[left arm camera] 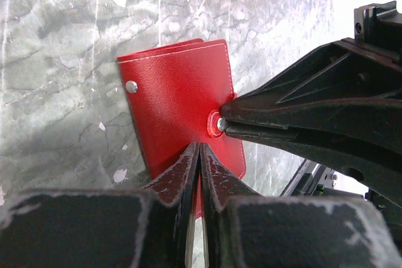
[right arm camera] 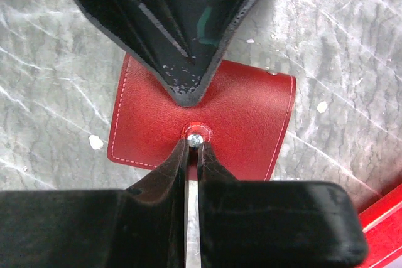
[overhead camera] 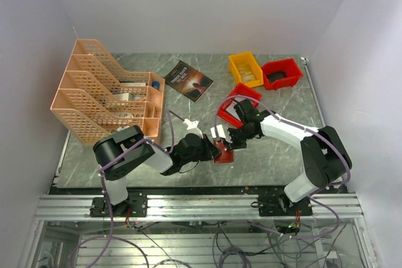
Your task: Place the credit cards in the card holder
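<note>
The red leather card holder (overhead camera: 223,156) lies on the marble table between the two grippers, with silver snaps on it in both wrist views. My left gripper is shut at the holder's edge, its tips over the red leather (left arm camera: 169,98); what lies between them is mostly hidden. My right gripper is shut with its tips at the silver snap (right arm camera: 195,139) on the holder's flap, nothing seen held between them. No card is clearly visible in the holder.
Behind the holder are a red tray (overhead camera: 252,91) with pale items, a yellow bin (overhead camera: 240,61) and another red bin (overhead camera: 289,67). A magazine (overhead camera: 188,81) lies at the back; a peach organizer (overhead camera: 107,92) fills the left. The front right table is clear.
</note>
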